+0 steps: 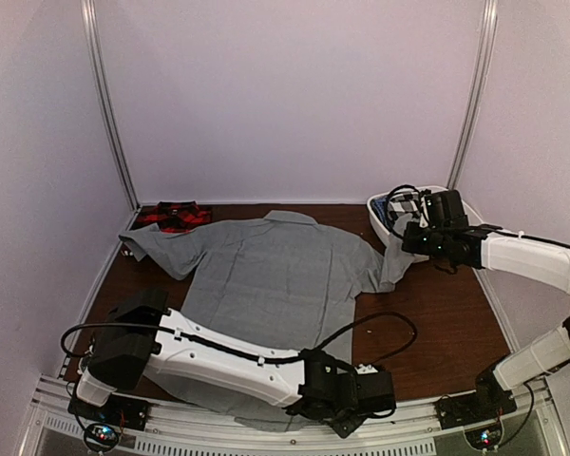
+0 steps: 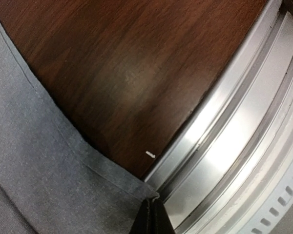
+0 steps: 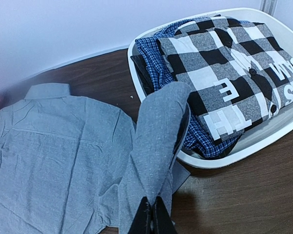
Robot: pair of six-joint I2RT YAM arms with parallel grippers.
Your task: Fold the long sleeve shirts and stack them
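Note:
A grey long sleeve shirt (image 1: pixel 266 256) lies spread on the dark table, collar toward the back wall, hem at the front rail. My left gripper is shut on the hem's corner, beside the metal rail. In the top view the left arm crosses over the shirt's lower part and hides some of it. My right gripper is shut on the grey sleeve (image 3: pixel 154 146), whose end stands raised beside the basket. A red and black plaid shirt (image 1: pixel 174 217) lies at the back left, partly behind the other sleeve.
A white basket (image 3: pixel 244 161) at the back right holds a black and white checked shirt (image 3: pixel 205 58) above a blue checked one (image 3: pixel 200 140). Bare table (image 1: pixel 437 332) shows right of the grey shirt. The metal rail (image 2: pixel 210 117) borders the front.

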